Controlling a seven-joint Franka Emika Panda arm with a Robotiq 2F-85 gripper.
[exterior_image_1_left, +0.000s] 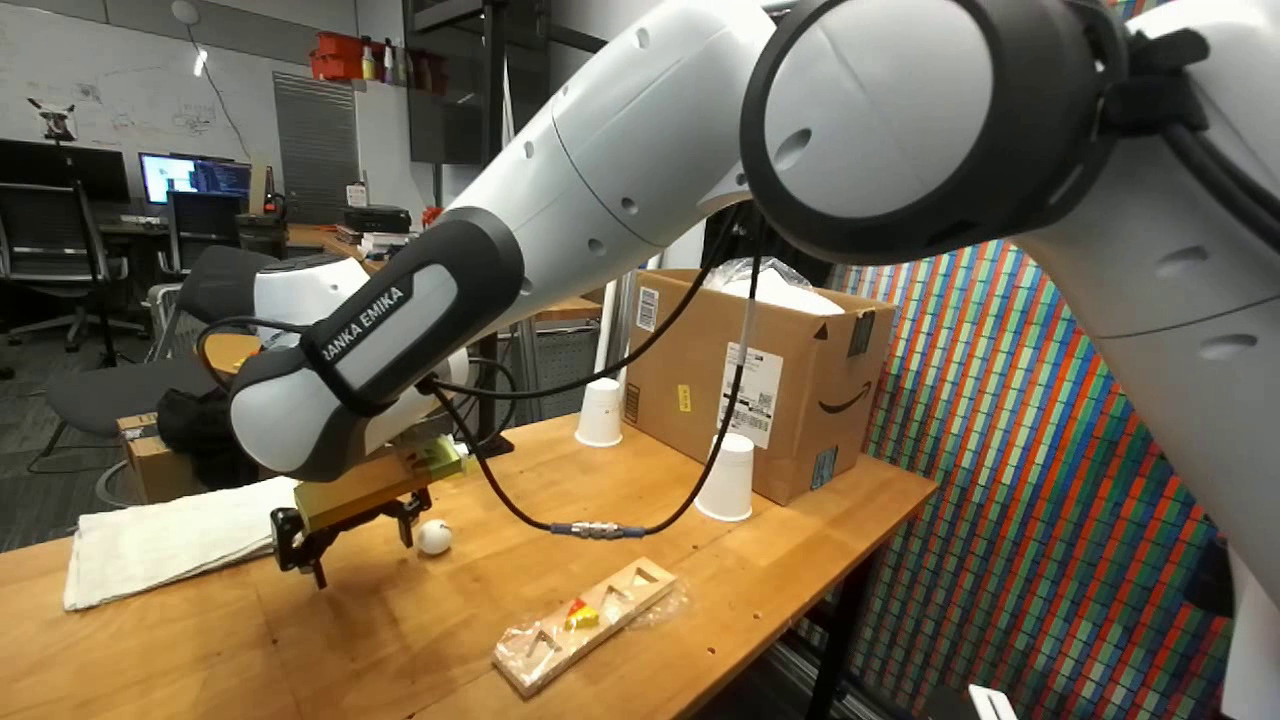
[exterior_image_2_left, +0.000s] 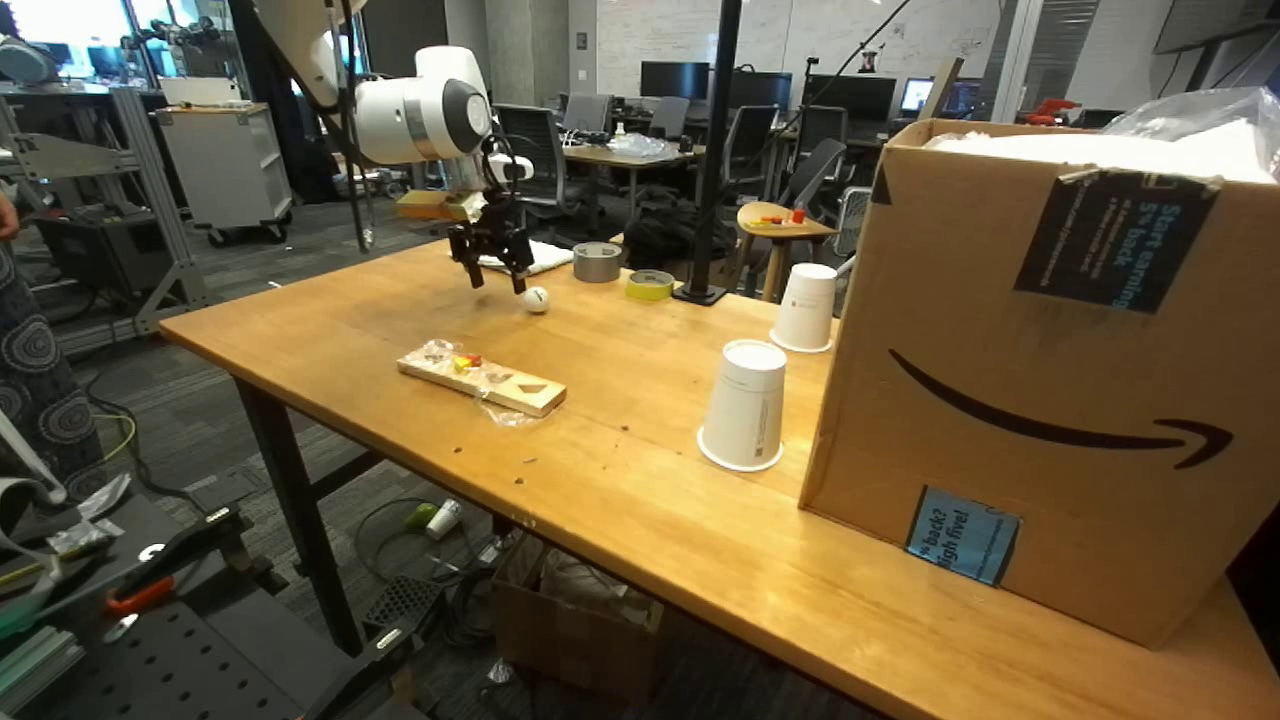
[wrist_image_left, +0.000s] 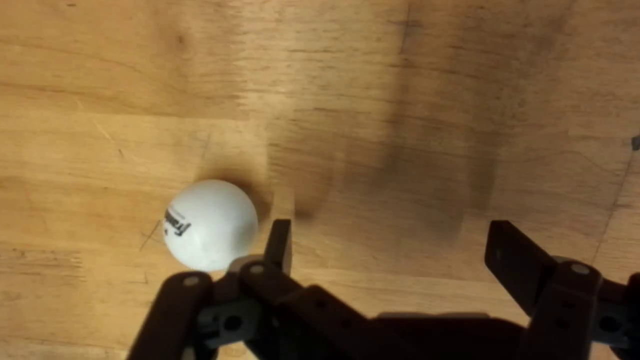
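My gripper stands open above the wooden table (wrist_image_left: 372, 72), its fingers wide apart and only bare wood showing between them. A white ball (wrist_image_left: 210, 225) with dark lettering rests on the table just outside the left finger in the wrist view. Seen in exterior view 1, the ball (exterior_image_1_left: 434, 536) lies to the right of the gripper (exterior_image_1_left: 363, 554), close by the nearer finger. In exterior view 2 the same ball (exterior_image_2_left: 536, 300) sits beside the right fingertip.
A folded white cloth (exterior_image_1_left: 180, 540) lies behind the gripper. Tape rolls, one grey (exterior_image_2_left: 596, 262) and one yellow (exterior_image_2_left: 649, 284), sit past the ball. A wooden shape board (exterior_image_2_left: 528, 390) in plastic lies nearer the front. Two upside-down white cups (exterior_image_2_left: 744, 408) stand by a large cardboard box (exterior_image_2_left: 1044, 396).
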